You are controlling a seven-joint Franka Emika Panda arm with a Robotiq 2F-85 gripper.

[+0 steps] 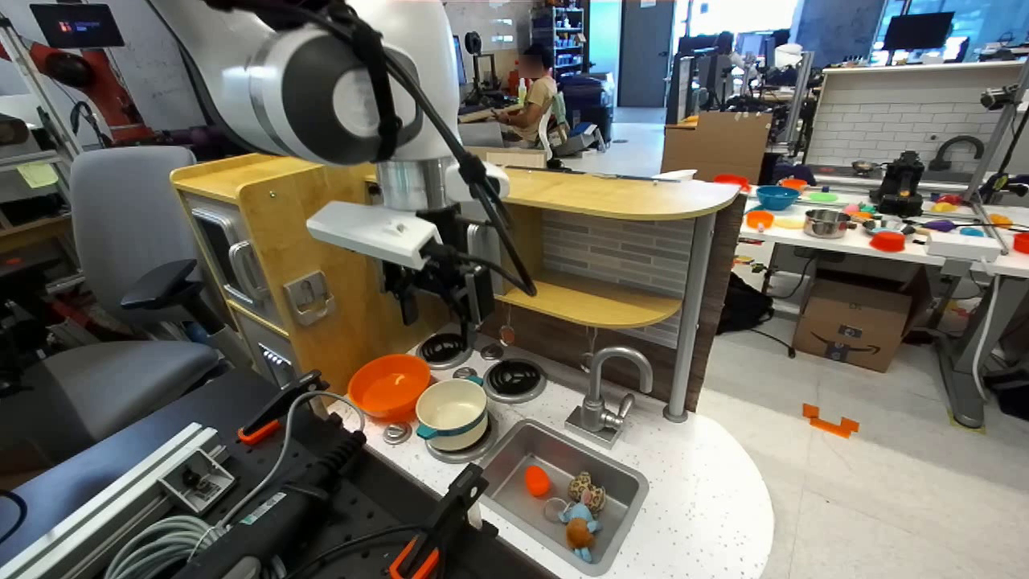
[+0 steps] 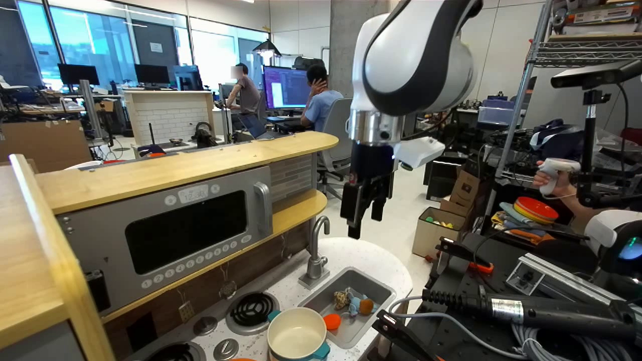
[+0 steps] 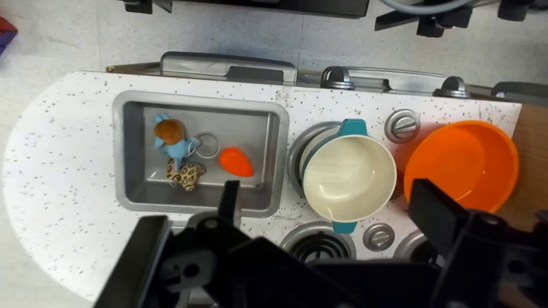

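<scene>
My gripper hangs open high above the toy kitchen counter, nothing between its fingers. Below it in the wrist view is a cream pot (image 3: 350, 177) with teal handles, standing on a burner. An orange bowl (image 3: 462, 167) stands beside the pot at the right. The grey sink (image 3: 201, 208) holds an orange teardrop-shaped piece (image 3: 236, 162), a blue-and-brown plush toy (image 3: 170, 132) and a leopard-spotted plush (image 3: 186, 174). The sink's round drain lies near the blue plush. In exterior view 2, the gripper (image 2: 367, 219) is well clear of everything on the counter.
A metal faucet (image 1: 608, 391) rises behind the sink. The wooden shelf (image 1: 617, 193) and the microwave (image 2: 186, 225) stand along the back. Black clamps (image 1: 453, 511) sit by the front edge. White counter (image 3: 56, 169) beside the sink is bare.
</scene>
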